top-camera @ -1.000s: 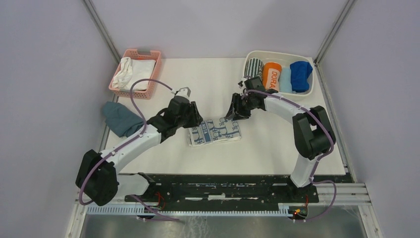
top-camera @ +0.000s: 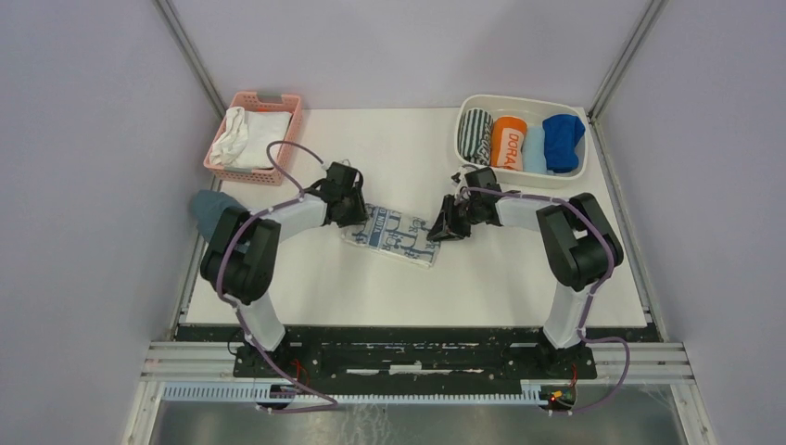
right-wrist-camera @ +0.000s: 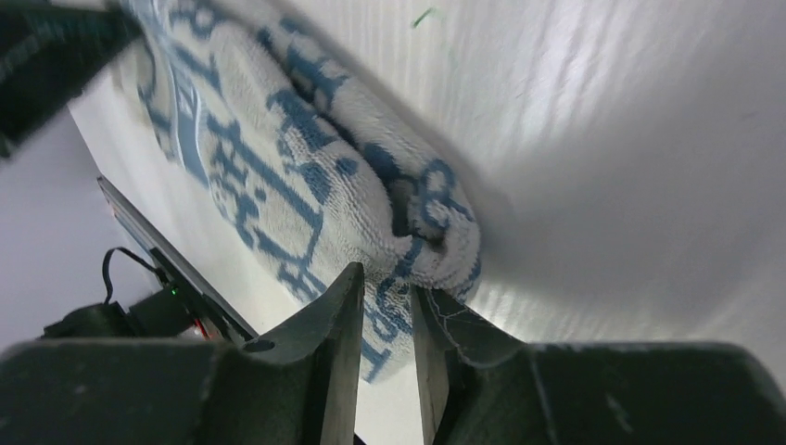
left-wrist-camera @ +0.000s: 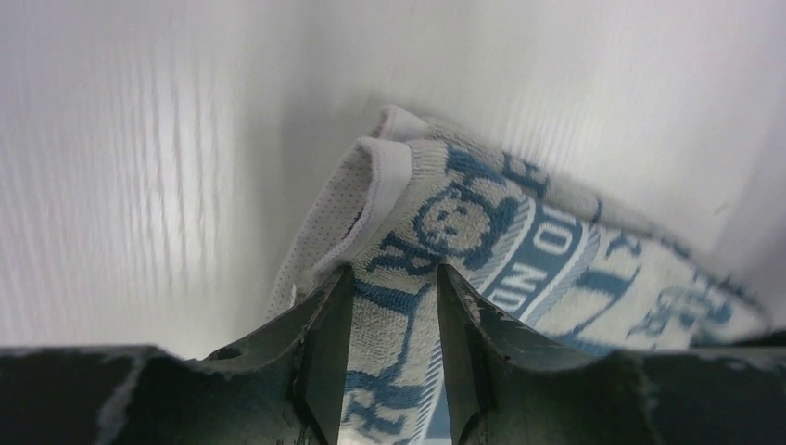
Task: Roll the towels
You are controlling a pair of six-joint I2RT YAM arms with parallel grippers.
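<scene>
A white and blue patterned towel (top-camera: 394,232) lies folded into a strip at the middle of the table, slanting down to the right. At its left end is my left gripper, its fingers apart over a raised towel corner. My right gripper meets the right end; its fingers stand a little apart and touch the folded edge, and whether cloth is pinched between them is unclear. The right wrist view shows a loose fold of the towel (right-wrist-camera: 343,185) just beyond the fingertips. Both wrist views are somewhat blurred.
A pink basket (top-camera: 293,139) with white towels stands back left; a grey-blue cloth (top-camera: 211,206) lies beneath it, partly behind the left arm. At back right, a white bin (top-camera: 463,104) holds several rolled towels. Table front and back middle are bare.
My left gripper, at the towel's left end, is now farther back; that end has swung away from the front edge. The right gripper has shifted slightly toward the front.
</scene>
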